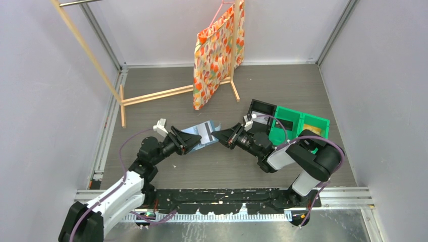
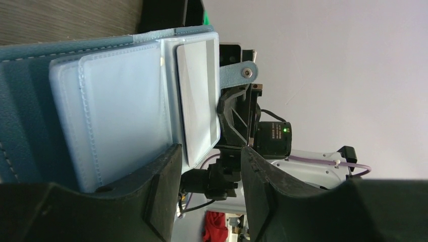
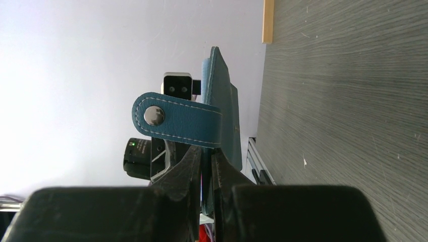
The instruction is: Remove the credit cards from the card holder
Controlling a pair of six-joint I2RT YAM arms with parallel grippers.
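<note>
The blue card holder (image 1: 200, 143) hangs spread open between my two grippers, its clear sleeves showing. A white card with a grey stripe (image 2: 196, 96) sits in one sleeve, near the holder's right edge. My right gripper is shut on the holder's edge, beside the snap strap (image 3: 181, 120) that sticks out sideways. My left gripper is open, one fingertip in front of the sleeves by the card's lower left edge and the other off to the right. From above, the left gripper (image 1: 196, 142) overlaps the holder's left part.
At the right stands a green bin (image 1: 303, 114) beside a black box (image 1: 262, 107), partly behind the right arm. An orange patterned cloth bag (image 1: 217, 58) hangs on a wooden rack (image 1: 156, 95) at the back. The table in front of the holder is clear.
</note>
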